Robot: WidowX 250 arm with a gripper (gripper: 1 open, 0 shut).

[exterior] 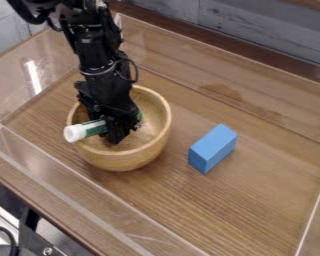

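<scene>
A black robot arm reaches down from the top into a tan bowl (143, 155) at left of centre. Its gripper (107, 124) is inside the bowl, shut on a white-and-green object (85, 131) that lies tilted near the bowl's left side. The fingertips are dark and partly hard to tell apart from the object and the bowl's shaded interior.
A blue block (212, 148) lies right of the bowl on the wooden table (256, 200). The table is clear at the right and front. A grey panelled wall (256, 30) runs along the back right.
</scene>
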